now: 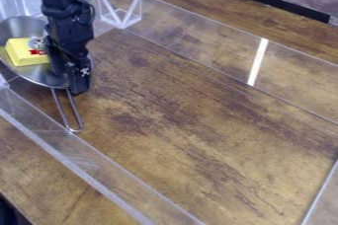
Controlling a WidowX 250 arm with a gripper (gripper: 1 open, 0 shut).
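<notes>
A steel pan with a long wire handle sits at the far left, partly out of frame, its handle hanging down toward the front. In it lies a yellow box with a red and white label. My black gripper is down at the pan's right side, by the base of the handle; whether its fingers are shut on the pan is hidden by its dark body.
Clear plastic barriers border the wooden table at the left front, back and right. The middle of the table is open. A dark slot shows at the back right.
</notes>
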